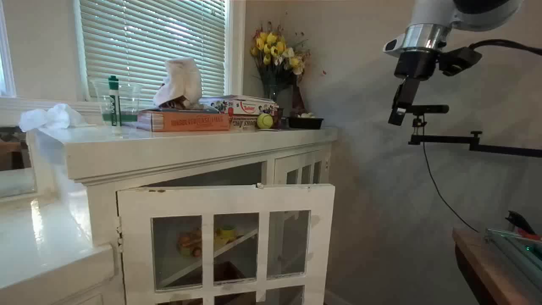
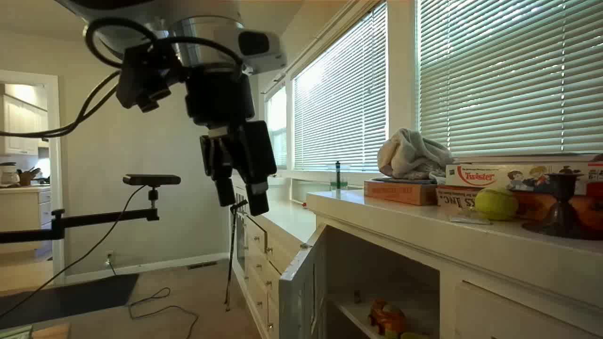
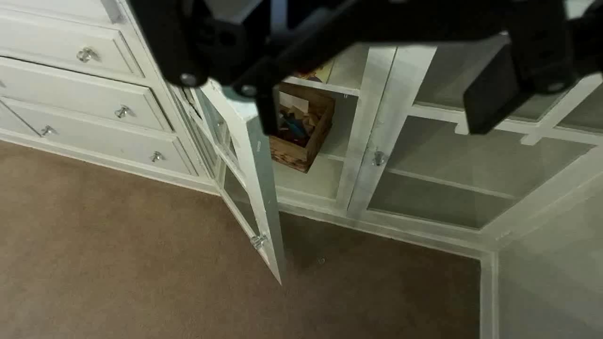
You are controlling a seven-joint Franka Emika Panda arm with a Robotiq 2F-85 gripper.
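High in the air, my gripper (image 2: 241,202) hangs to the front of the cabinet, pointing down. Its two fingers are spread well apart in the wrist view, one finger (image 3: 492,93) at the right, with nothing held between them. Below stands a white cabinet door (image 3: 261,186) with glass panes, swung outward; its clear knob (image 3: 258,241) faces the floor side. Inside the cabinet, an orange toy (image 2: 387,317) sits on a shelf. Lower down, a wooden box (image 3: 308,148) of mixed small items juts from a shelf. The gripper touches none of these.
On the countertop (image 1: 203,145) lie an orange box (image 1: 185,121), a Twister box (image 2: 497,174), a pale cloth (image 2: 412,153), a tennis ball (image 2: 496,204) and a green marker (image 1: 114,101). A camera arm (image 2: 107,219) stands behind my gripper. Bare carpet (image 3: 141,254) lies before the cabinet.
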